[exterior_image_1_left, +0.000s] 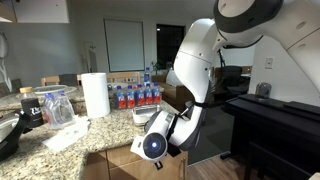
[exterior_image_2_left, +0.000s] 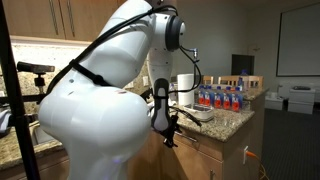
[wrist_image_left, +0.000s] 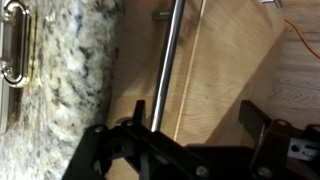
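Note:
In the wrist view my gripper stands open in front of a wooden drawer front (wrist_image_left: 215, 65). A long metal bar handle (wrist_image_left: 168, 65) runs down the picture into the space between the fingers, closer to the left one. How deep the fingers reach around the bar cannot be told, and nothing is gripped. In exterior view 2 the gripper (exterior_image_2_left: 170, 140) is low at the cabinet front (exterior_image_2_left: 207, 162), below the counter edge. In exterior view 1 the wrist covers most of the fingers.
The granite countertop (exterior_image_1_left: 115, 130) overhangs close by the gripper. On it stand a paper towel roll (exterior_image_1_left: 95, 95), several blue-labelled bottles (exterior_image_1_left: 131, 98), a metal rack (exterior_image_1_left: 144, 115), a clear plastic container (exterior_image_1_left: 58, 108) and a dark pan (exterior_image_1_left: 12, 135). Open floor lies right of the cabinet.

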